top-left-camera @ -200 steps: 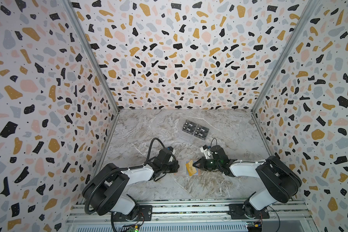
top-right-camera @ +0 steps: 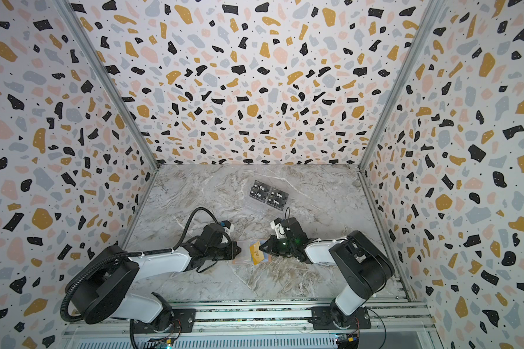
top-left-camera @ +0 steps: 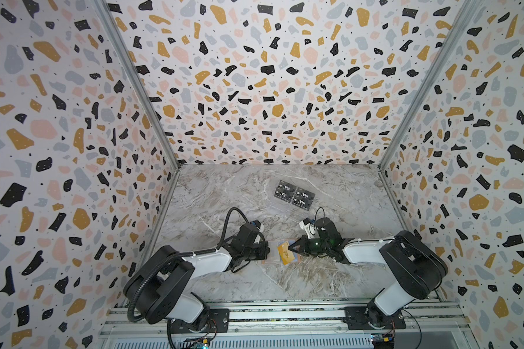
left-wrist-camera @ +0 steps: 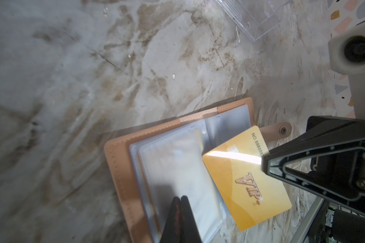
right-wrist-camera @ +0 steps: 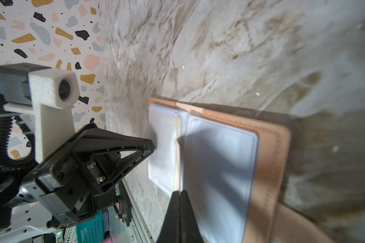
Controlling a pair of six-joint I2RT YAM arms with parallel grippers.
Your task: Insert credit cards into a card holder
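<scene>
The tan card holder (left-wrist-camera: 122, 186) lies spread on the table between my arms, clear sleeves facing up. A gold VIP card stands tilted over the holder's middle, shown edge-on as a thin strip in the right wrist view. My right gripper is shut on this gold card, gripping it by the side away from the left sleeves. My left gripper is shut with its tips at the left clear sleeve (left-wrist-camera: 178, 162); whether they pinch the film cannot be told. The card's leading edge is close to that sleeve's opening; it does not show inside.
Black VIP cards (top-left-camera: 293, 193) sit in a clear tray (top-left-camera: 280, 205) behind the holder, toward the back wall. Bare marble table lies on both sides and in front. The two grippers are close together over the holder.
My right gripper has shifted slightly left with the gold card, bringing the card nearer the left sleeves. The left arm has stayed where it was.
</scene>
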